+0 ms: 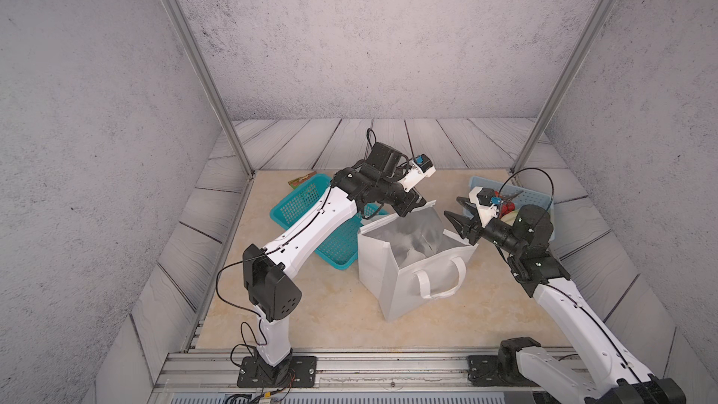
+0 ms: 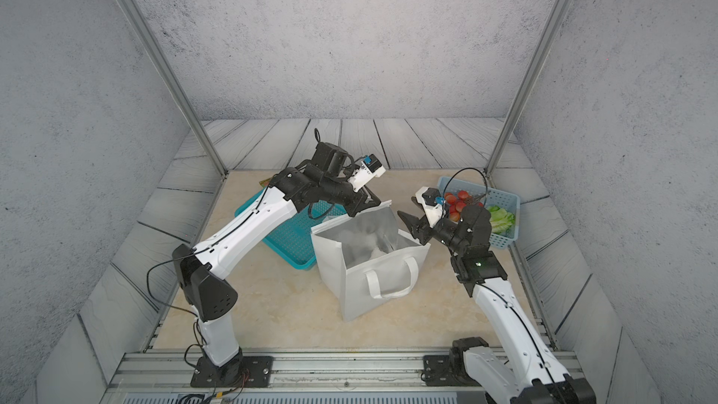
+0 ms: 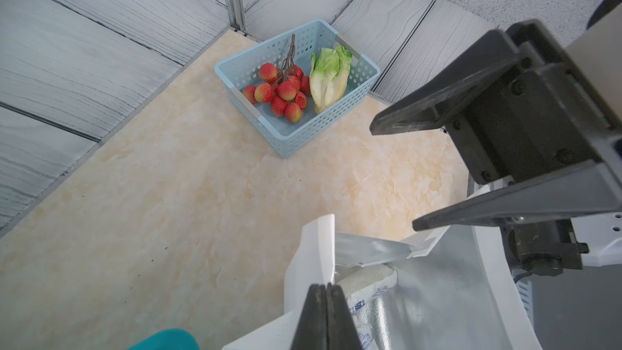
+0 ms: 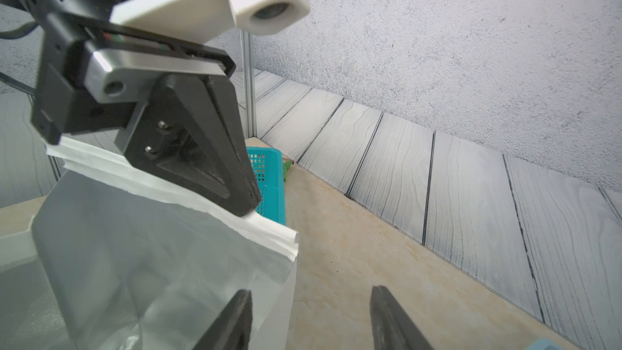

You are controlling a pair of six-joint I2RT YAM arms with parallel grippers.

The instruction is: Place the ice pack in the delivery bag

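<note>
The white delivery bag [image 1: 396, 291] stands open, centre front, with a silver lining. A white packet with print [image 3: 369, 285], perhaps the ice pack, lies inside, partly hidden. My left gripper [image 1: 410, 205] is at the bag's back rim; in the left wrist view it is shut, nothing visible between its fingers. My right gripper [image 1: 457, 226] hangs by the bag's right rim with fingers apart and empty, as the right wrist view also shows.
A teal basket [image 2: 288, 247] lies left of the bag. A light blue basket [image 3: 298, 136] with lychees and lettuce stands back right. The table front [image 1: 261, 329] is fairly clear.
</note>
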